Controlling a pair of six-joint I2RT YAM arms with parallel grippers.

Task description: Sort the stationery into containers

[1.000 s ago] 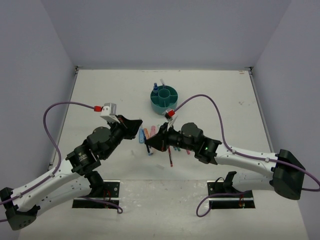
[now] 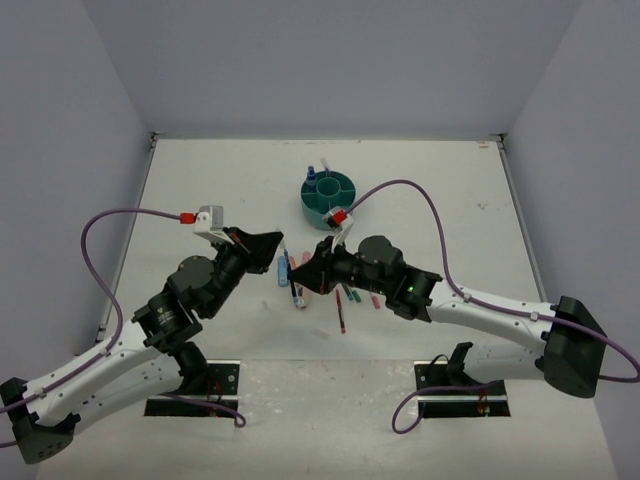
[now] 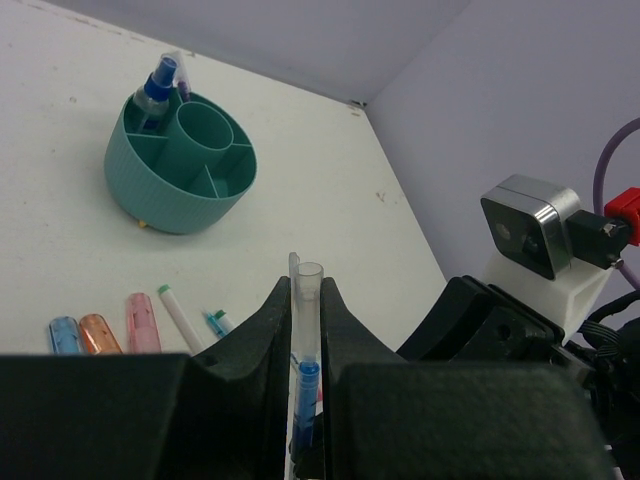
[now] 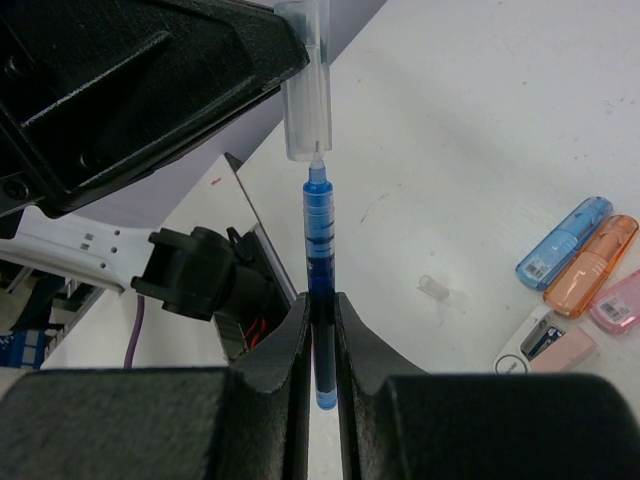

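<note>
My left gripper is shut on a clear cap [image 4: 307,95], which hangs mouth down. Directly below it stands a slim blue marker [image 4: 320,240], upright, with my right gripper shut on its lower part. The marker's pale tip is right at the cap's mouth; whether it is inside cannot be told. Behind the hands, the round green divided holder [image 2: 318,212] stands at the back of the table, holding a blue-topped bottle [image 3: 155,92] and a clear-topped item [image 3: 181,75]. Blue [image 4: 565,242], orange [image 4: 592,265] and pink [image 4: 620,303] highlighters lie side by side.
A white correction tape [image 4: 522,343] and a pinkish block [image 4: 564,352] lie near the highlighters, with a small clear piece [image 4: 436,290] apart from them. Several pens, including a red one [image 2: 340,312], lie under the right arm. Both table sides are clear.
The right gripper has risen slightly toward the back of the table in the top view. The left gripper has shifted a little to the left. Both hands remain close together.
</note>
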